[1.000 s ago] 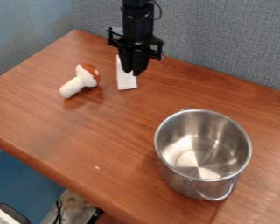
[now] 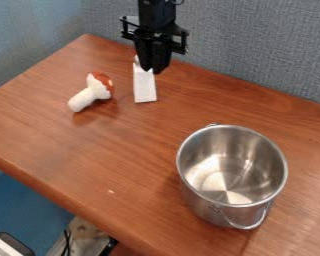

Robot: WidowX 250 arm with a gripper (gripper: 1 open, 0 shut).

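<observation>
My black gripper (image 2: 155,58) is at the top centre, over a white flat-sided object (image 2: 144,88) standing or lying near the back of the wooden table. The fingertips hide that object's upper part, and I cannot make out what is between them. To its left lies a white mushroom-like toy (image 2: 88,93) with a red-and-white top. A steel pot (image 2: 263,170) with a wire handle stands at the right front, empty.
The wooden table (image 2: 96,150) is clear in the middle and front left. A grey padded wall (image 2: 263,50) runs along the back. Cables lie below the table's front left edge.
The gripper has risen slightly over the last second. The toy and pot are unmoved.
</observation>
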